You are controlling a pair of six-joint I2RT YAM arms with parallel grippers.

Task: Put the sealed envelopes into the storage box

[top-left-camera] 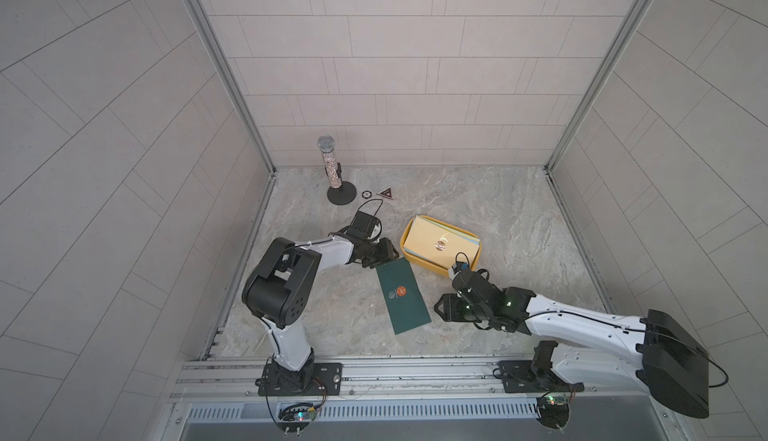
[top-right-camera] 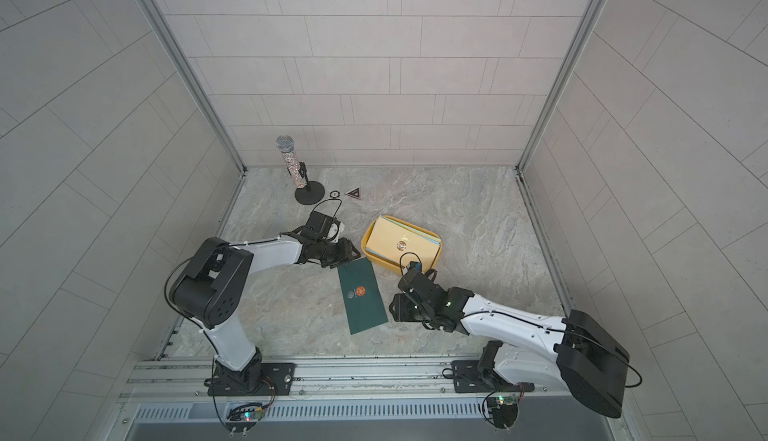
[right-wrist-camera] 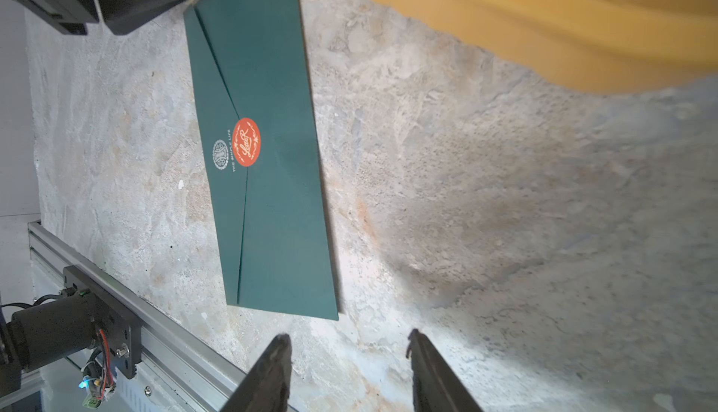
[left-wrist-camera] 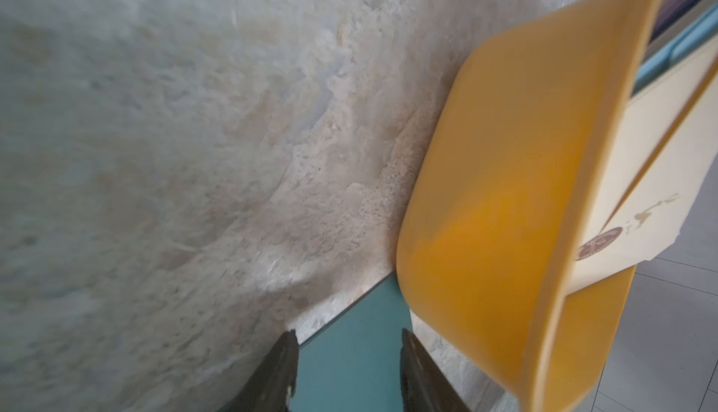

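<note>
A dark green envelope (top-left-camera: 404, 313) with an orange seal lies on the table beside the yellow box (top-left-camera: 408, 253), which holds cream and pale blue envelopes (top-left-camera: 448, 237). My left gripper is open at the far end of the green envelope (left-wrist-camera: 359, 337), next to the box (left-wrist-camera: 493, 210). My right gripper, its fingers apart with nothing between them, is over bare table just beyond the near end of the green envelope (right-wrist-camera: 276, 240).
A cylinder on a black stand (top-left-camera: 341, 193), a small ring (top-left-camera: 366, 194) and a triangular item (top-left-camera: 385, 193) stand or lie at the back left. The back right of the table (top-left-camera: 520, 201) is clear.
</note>
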